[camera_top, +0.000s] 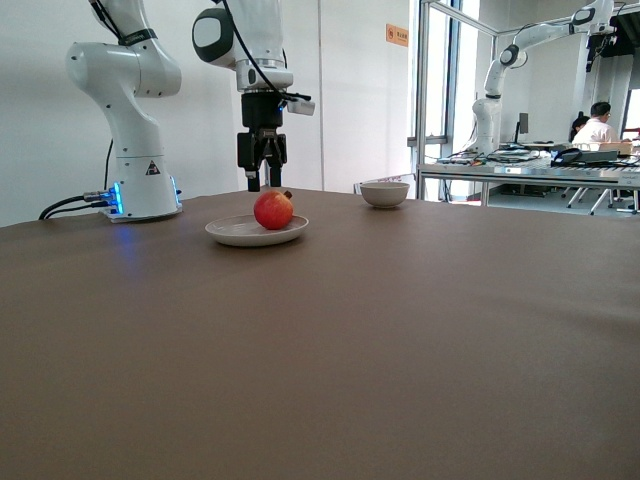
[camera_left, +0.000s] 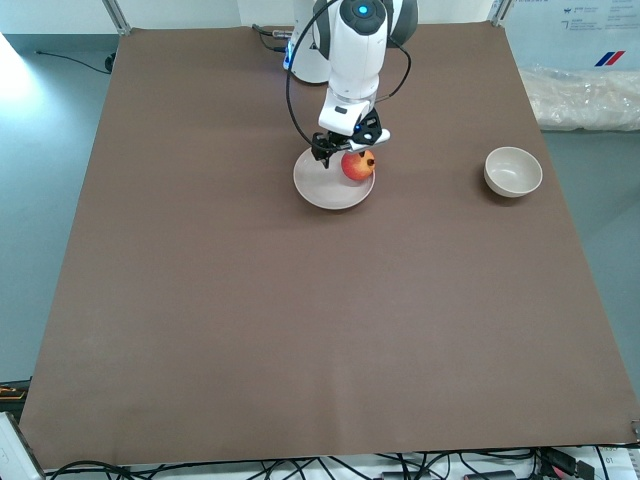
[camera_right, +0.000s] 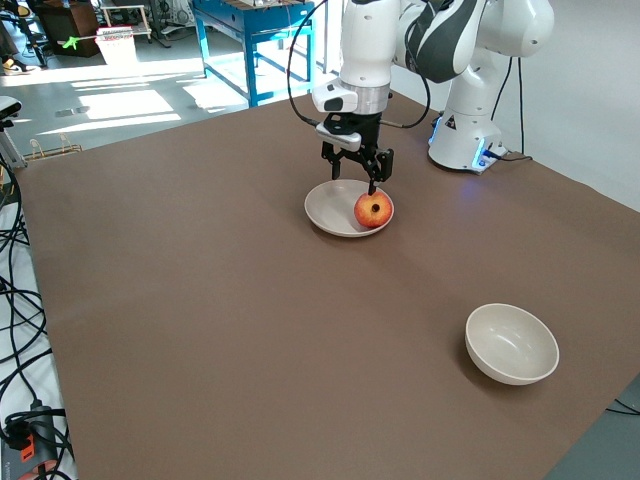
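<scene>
A red-yellow pomegranate (camera_left: 359, 167) (camera_top: 273, 211) (camera_right: 372, 210) rests on a white plate (camera_left: 315, 185) (camera_top: 230, 229) (camera_right: 330, 208). Just above it hangs my black gripper (camera_left: 344, 158) (camera_top: 263, 176) (camera_right: 354, 175), pointing down, its fingers apart with nothing seen held between them. In the right view one finger stands just over the fruit's top.
A white bowl (camera_left: 513, 171) (camera_top: 383, 194) (camera_right: 511, 345) stands apart from the plate, to the right in the left view. The rest of the brown table (camera_left: 320, 320) is clear. My arm's base and cables sit at the back edge.
</scene>
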